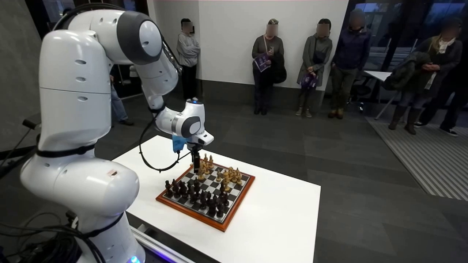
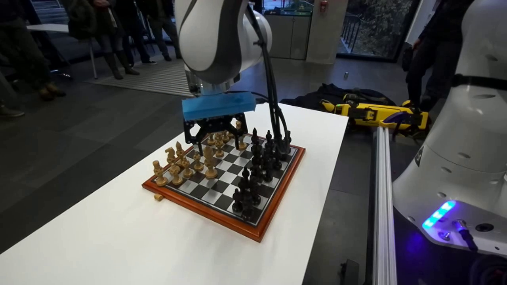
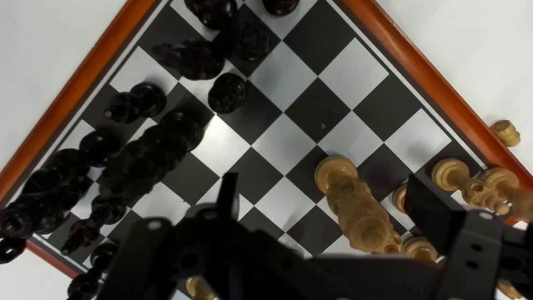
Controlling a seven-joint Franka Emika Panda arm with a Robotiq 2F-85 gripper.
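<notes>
A wooden-framed chessboard (image 1: 239,201) with dark and light pieces lies on the white table. My gripper (image 2: 218,149) hangs over the light pieces' side, its fingers wide apart and nothing held. In the wrist view a tall light piece (image 3: 357,210) shows between the two fingers, nearer the right finger (image 3: 432,212); the left finger (image 3: 228,192) appears over bare squares. That same tall piece (image 2: 210,166) stands just beside one fingertip in the second exterior view; whether they touch I cannot tell. The gripper body hides part of the board in the wrist view.
Dark pieces (image 2: 256,161) crowd the opposite side of the board. Several other light pieces (image 2: 176,171) stand close around the tall one. A small light piece (image 3: 505,132) lies off the board beside its frame. White table (image 1: 280,210) around the board is mostly clear.
</notes>
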